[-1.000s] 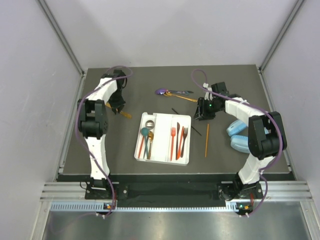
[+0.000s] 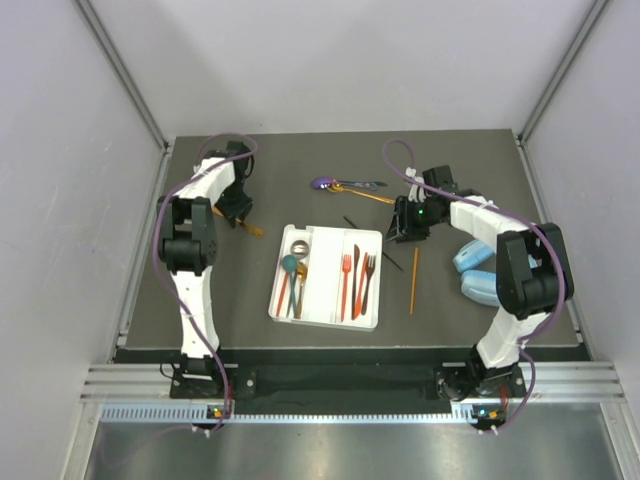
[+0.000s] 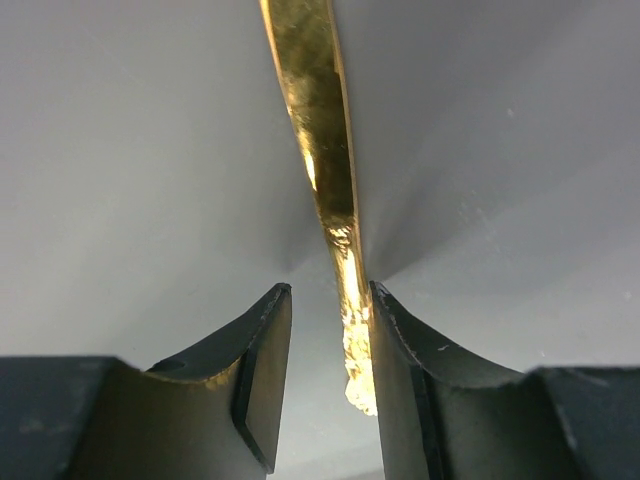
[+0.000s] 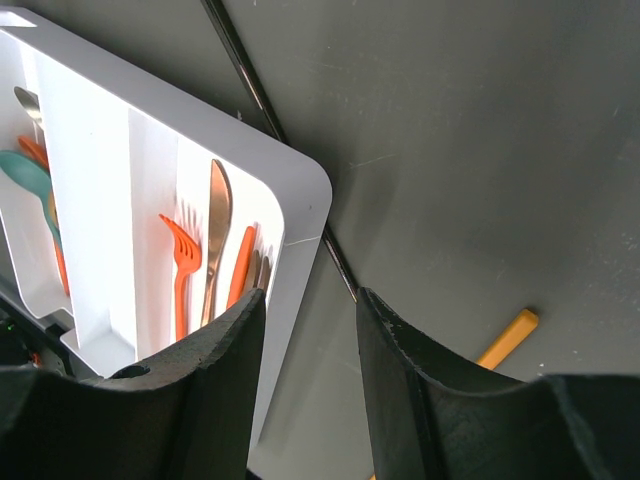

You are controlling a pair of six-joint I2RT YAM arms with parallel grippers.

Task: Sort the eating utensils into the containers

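Note:
A gold knife [image 3: 318, 120] lies on the grey table; my open left gripper is low over its handle, one finger on each side. My right gripper hangs part open beside the white tray [image 4: 180, 130], nothing seen between its fingers, above a thin dark stick-like utensil [image 4: 246, 70]. An orange stick-like utensil [image 4: 510, 336] lies to its right. The tray holds forks, knives and spoons in compartments.
Purple and gold spoons [image 2: 322, 183] lie with a dark utensil at the back middle. Blue cases [image 2: 478, 288] lie at the right, partly behind the right arm. The back of the table is mostly clear.
My left gripper has shifted slightly about the gold knife. The right arm shows almost no movement.

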